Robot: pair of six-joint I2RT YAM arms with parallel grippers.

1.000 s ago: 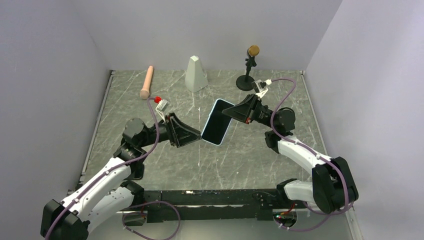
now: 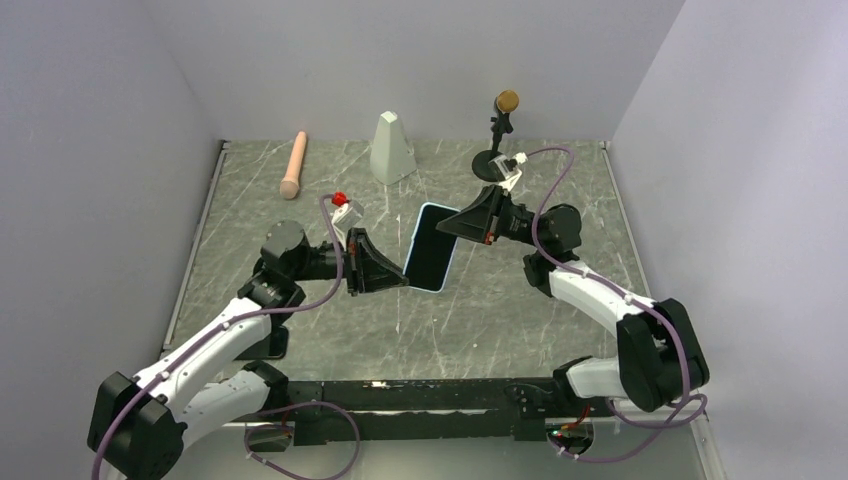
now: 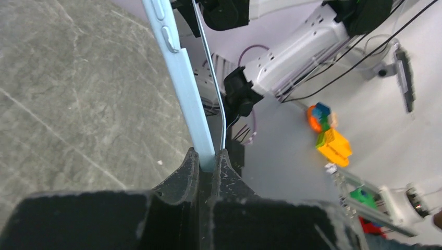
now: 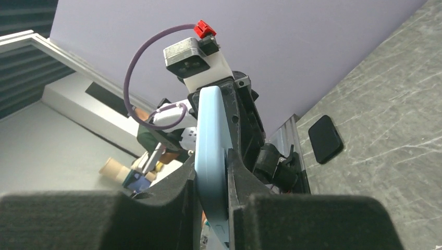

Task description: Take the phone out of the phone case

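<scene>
A phone in a light blue case (image 2: 430,250) hangs between the grippers in the top view, dark screen up. My left gripper is shut on its lower-left end; the case's side with buttons (image 3: 182,88) rises from the fingertips in the left wrist view. My right gripper is at the other end, its fingers on either side of the case (image 4: 211,125) and apparently touching it; whether it grips firmly is hard to tell.
A dark phone-like slab (image 4: 324,138) lies on the marble table (image 2: 480,320). At the back stand a pale wedge block (image 2: 390,150) and a black stand (image 2: 490,165), with a pink rod (image 2: 295,165) to their left.
My left arm has moved a little to the right and its gripper has closed on the case's end. The right arm has shifted slightly left, and the phone's angle has changed a little.
</scene>
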